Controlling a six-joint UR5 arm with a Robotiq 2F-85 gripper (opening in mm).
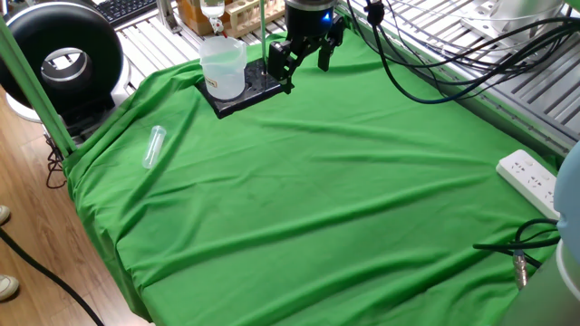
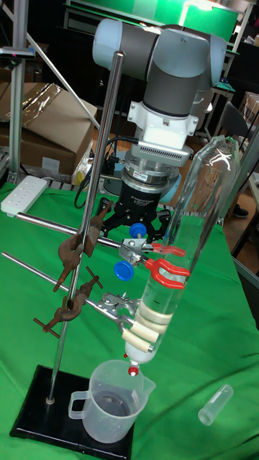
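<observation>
My gripper [image 1: 305, 77] hangs above the green cloth, beside the black stand base. Its two black fingers stand apart with nothing visible between them, so it is open. In exterior view 3 the gripper is partly hidden behind clamps and glass. A translucent beaker [image 1: 224, 68] with a handle sits on the black base [image 2: 31, 417], under the tap of a tall glass column [image 2: 173, 253]. Red-tipped clamps [image 2: 168, 269] hold the column to the metal rod [image 2: 88, 207]. Off to one side, a clear plastic tube [image 1: 154, 147] lies on the cloth.
A white power strip [image 1: 527, 178] and cables lie along the cloth's edge. Black cables [image 1: 453, 81] loop near the arm. A wooden rack [image 1: 243, 16] stands behind the beaker. Most of the green cloth [image 1: 299, 208] is bare and wrinkled.
</observation>
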